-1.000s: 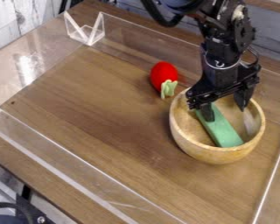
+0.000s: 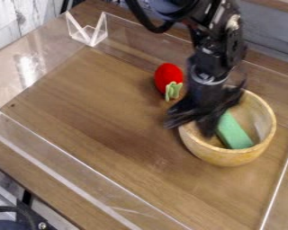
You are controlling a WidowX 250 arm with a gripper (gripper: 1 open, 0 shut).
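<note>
My gripper (image 2: 202, 113) is blurred, low over the left part of a wooden bowl (image 2: 230, 155). A green block (image 2: 233, 132) lies inside the bowl, partly hidden behind the gripper. Whether anything is between the fingers is hard to see; none shows clearly, and the blur hides whether the gripper is open or shut. A red object (image 2: 168, 75) with pale green leaves lies outside the bowl, to its upper left.
A clear plastic holder (image 2: 89, 30) stands at the back left. The wooden table (image 2: 80, 108) is bare across the middle and left, with a raised wall along the back.
The gripper has moved down and to the left across the bowl and is now blurred. The red object and bowl look about where they were.
</note>
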